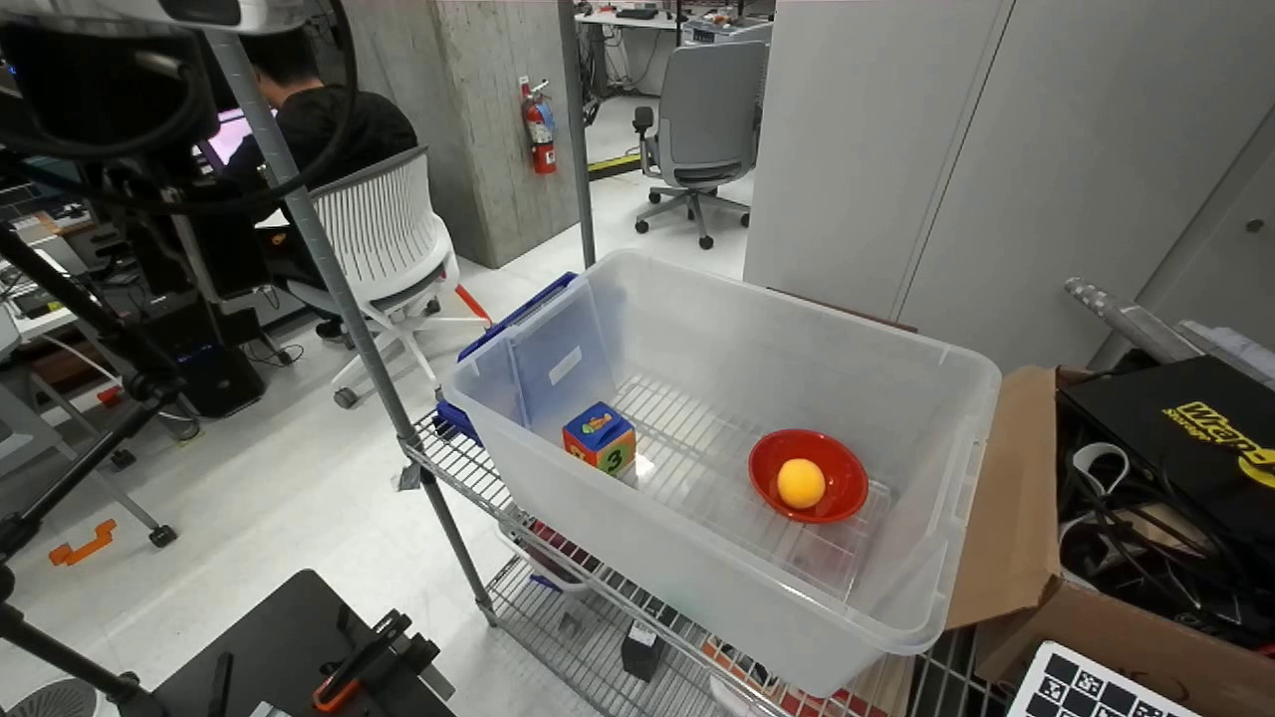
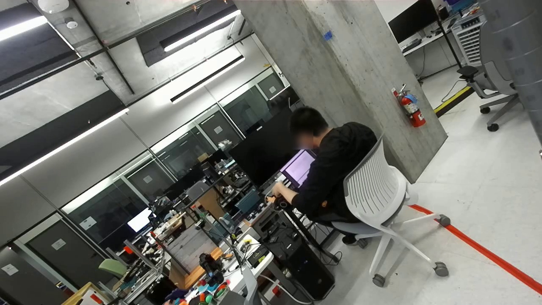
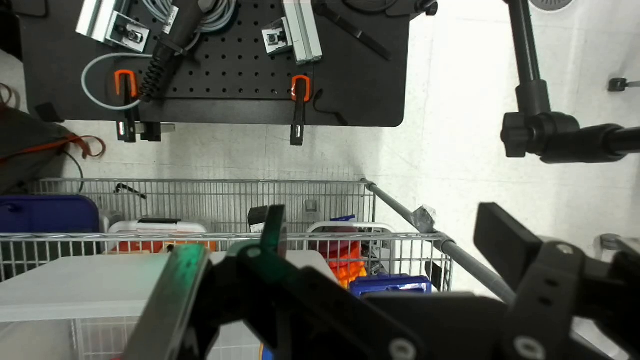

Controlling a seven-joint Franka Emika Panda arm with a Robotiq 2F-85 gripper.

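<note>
In exterior view 1 a clear plastic bin (image 1: 717, 544) sits on a wire shelf. Inside it, a red bowl (image 1: 777, 460) holds an orange ball (image 1: 801, 483), and a colourful number block (image 1: 599, 437) rests nearer the blue-ended side. From the wrist view, my gripper is open, its fingers (image 3: 510, 240) spread wide apart with nothing between them. Below it in that view lie the shelf edge and part of the bin's pale rim (image 3: 60, 288). Exterior view 1 shows the gripper's dark fingers at upper left.
A metal shelf post (image 1: 359, 299) rises beside the bin's left side. An open cardboard box (image 1: 1136, 645) stands at its right. The black pegboard table (image 3: 240, 78) carries clamps and cables; bare floor separates it from the wire shelf (image 3: 180, 186).
</note>
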